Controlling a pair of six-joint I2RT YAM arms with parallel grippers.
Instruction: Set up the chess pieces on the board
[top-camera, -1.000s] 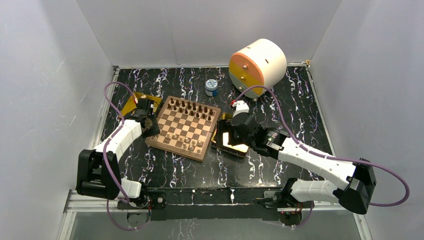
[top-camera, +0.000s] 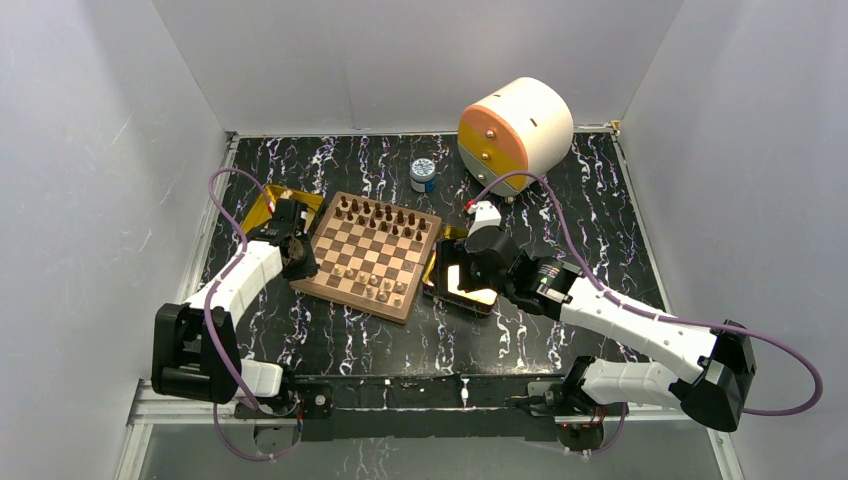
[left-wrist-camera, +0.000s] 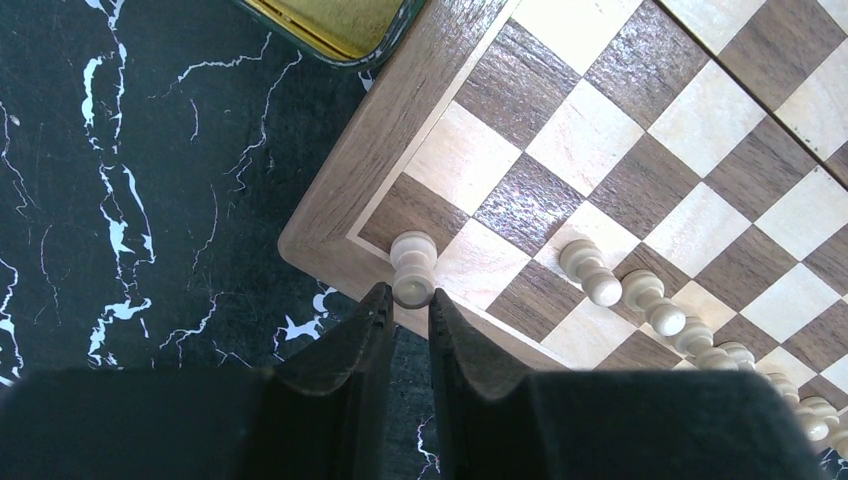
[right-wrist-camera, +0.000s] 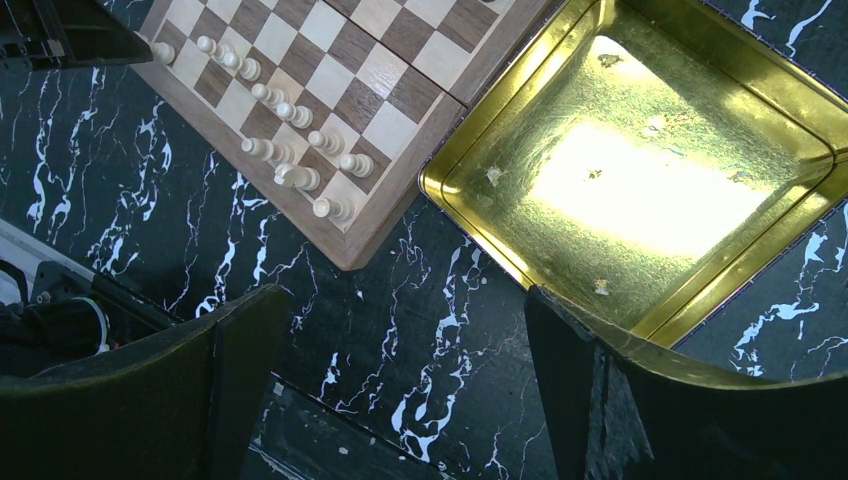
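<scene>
The chessboard (top-camera: 365, 245) carries dark pieces along its back side and white pieces along its front side. At the board's left front corner a white piece (left-wrist-camera: 414, 260) stands between the fingertips of my left gripper; whether they press on it I cannot tell. More white pieces (left-wrist-camera: 590, 270) stand along that side to the right. In the top view my left gripper (top-camera: 305, 265) is over that corner. My right gripper is open, with nothing between its fingers, beside the board's right side near a gold tray (right-wrist-camera: 500, 130).
Another gold tray (top-camera: 255, 210) lies left of the board, partly under the left arm. A blue-lidded jar (top-camera: 422, 178) and a white drum with coloured drawers (top-camera: 515, 130) stand behind. Dark marbled table (top-camera: 610, 230) is free at the right.
My left gripper has shifted very slightly at the board's corner. The right arm has moved a little toward the right. The pieces on the board look unchanged.
</scene>
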